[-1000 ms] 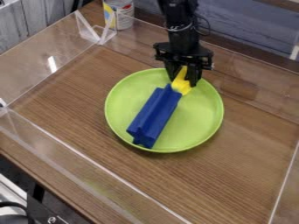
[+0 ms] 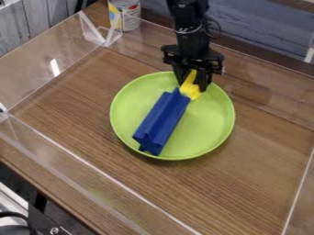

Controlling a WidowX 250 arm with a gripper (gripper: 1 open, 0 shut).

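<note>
A blue brush-like object [image 2: 161,120] with a yellow handle [image 2: 190,86] lies over a green plate [image 2: 211,135], its blue part reaching toward the lower left. My black gripper [image 2: 189,72] is at the plate's back edge, shut on the yellow handle. The fingertips are dark and partly hidden against the handle.
A white can [image 2: 124,15] stands at the back left, with a clear bracket [image 2: 99,33] near it on the clear edge strip. Bare wooden table surrounds the plate, most of it free at the front and right.
The gripper has shifted very slightly at the plate's back edge; the blue object and plate look nearly unchanged.
</note>
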